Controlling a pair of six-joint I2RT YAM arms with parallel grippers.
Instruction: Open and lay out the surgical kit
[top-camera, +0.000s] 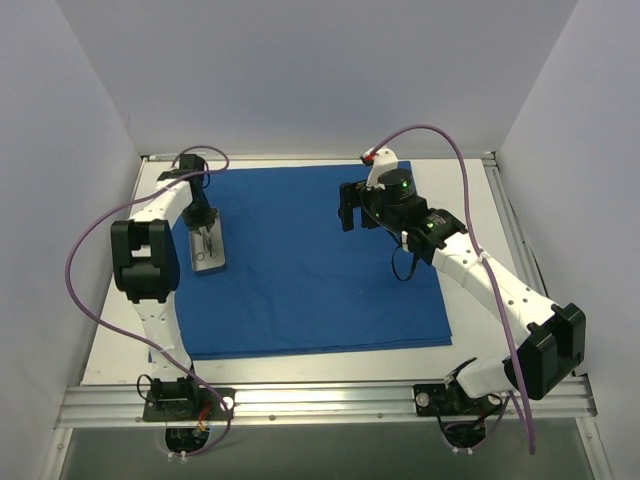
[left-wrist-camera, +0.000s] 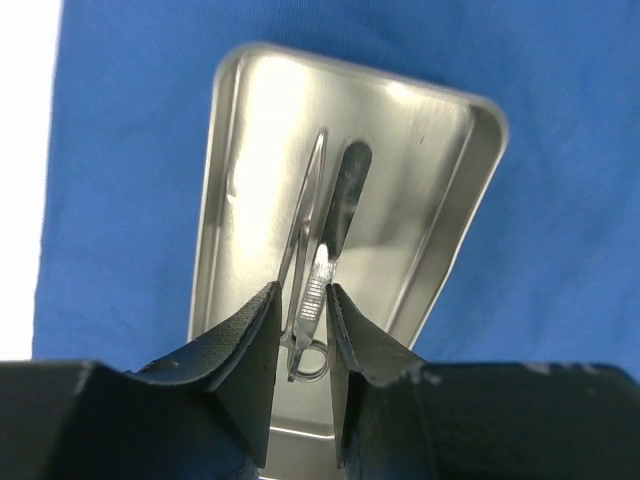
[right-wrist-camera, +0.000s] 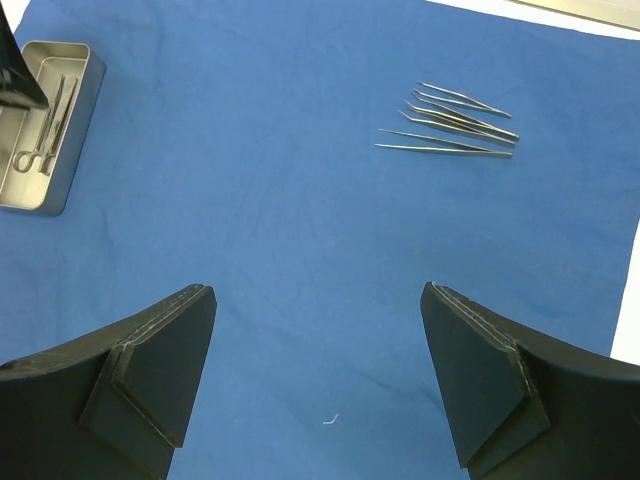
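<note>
In the left wrist view a steel tray (left-wrist-camera: 400, 180) holds a flat-handled instrument (left-wrist-camera: 345, 195) and a slim ringed instrument (left-wrist-camera: 312, 372). My left gripper is over them, its fingertips a little apart; whether anything is between them is unclear. The tray also shows at left in the top view. My right gripper is part open above the blue cloth (right-wrist-camera: 270, 180), nothing between its fingers. Several tweezers (right-wrist-camera: 450, 150) lie side by side on the cloth in the right wrist view.
The blue cloth has a wide clear middle. The white table (top-camera: 115, 350) shows around its edges, inside grey walls.
</note>
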